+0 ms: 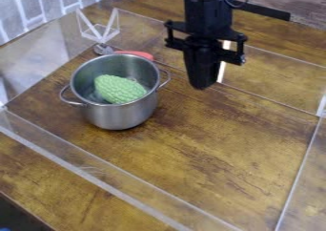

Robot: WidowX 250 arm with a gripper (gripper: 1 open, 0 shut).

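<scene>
My black gripper (204, 77) hangs in the upper middle, right of and behind a steel pot (125, 113), over open wooden table; its fingertips look shut, with nothing visible between them. The two-handled pot stands on the left of the table, and a textured light-green object (120, 90) lies inside it.
A red item (139, 54) and a small wire rack (99, 31) sit behind the pot. The right and front of the wooden table (223, 168) are clear. Transparent panels or edges border the left side and right.
</scene>
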